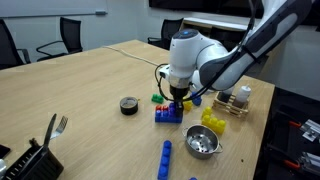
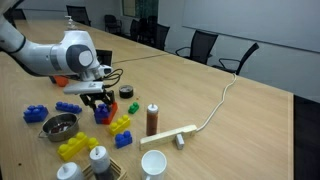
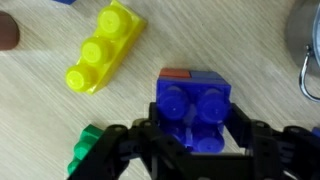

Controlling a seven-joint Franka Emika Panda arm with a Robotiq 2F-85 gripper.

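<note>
Between the fingertips of my gripper is a blue brick [image 3: 207,107] with round studs; the fingers are shut on it. A reddish-brown strip [image 3: 174,73] shows along the brick's far edge, where a red piece lies against or beneath it. In exterior view 2, the blue brick [image 2: 101,114] is low at the table beside a red piece [image 2: 112,106]. From exterior view 1, the gripper [image 1: 178,105] points down at blue bricks [image 1: 168,115] on the table; how they join cannot be told.
A yellow brick [image 3: 105,47] and a green brick [image 3: 83,148] lie close by. The metal pot [image 1: 202,141] stands near the gripper. A long blue brick [image 1: 165,160], a dark round item [image 1: 129,105] and a utensil holder [image 1: 35,160] are also out. The table's left middle is clear.
</note>
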